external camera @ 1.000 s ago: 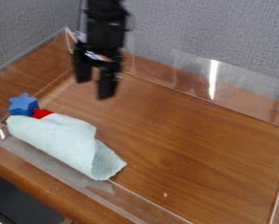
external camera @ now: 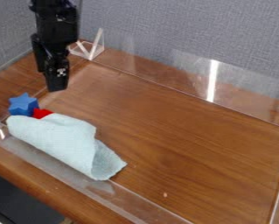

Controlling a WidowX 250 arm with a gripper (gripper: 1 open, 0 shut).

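My black gripper (external camera: 52, 77) is held high at the back left, above the wooden table and behind the small objects, with nothing seen in it; its fingers look apart. A blue star (external camera: 23, 104) lies on the left of the table. A small red object (external camera: 41, 113) sits beside it, partly hidden by a crumpled pale blue cloth (external camera: 66, 144) that stretches toward the front.
The wooden table (external camera: 188, 140) is bare across its middle and right. Clear plastic walls (external camera: 223, 86) line its edges. A white frame-like piece (external camera: 89, 44) stands at the back left corner.
My gripper has moved left from the back middle to the back left. The objects on the table have stayed put.
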